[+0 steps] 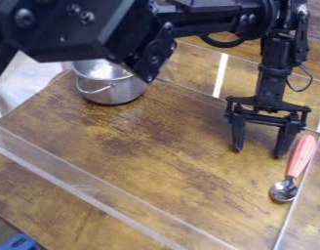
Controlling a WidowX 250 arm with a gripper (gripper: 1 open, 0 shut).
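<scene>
My gripper (260,141) is open, pointing down just above the wooden table at the right, its fingers apart with nothing seen between them. Just to its lower right lies a spoon with a pink handle (300,156) and a metal bowl end (283,190), separate from the fingers. A steel pot (110,88) with a wire handle stands at the upper left, partly behind the black arm.
The wooden table (149,171) is mostly clear in the middle and lower left. Pale strips run across it. A small blue object (20,242) shows at the bottom left corner.
</scene>
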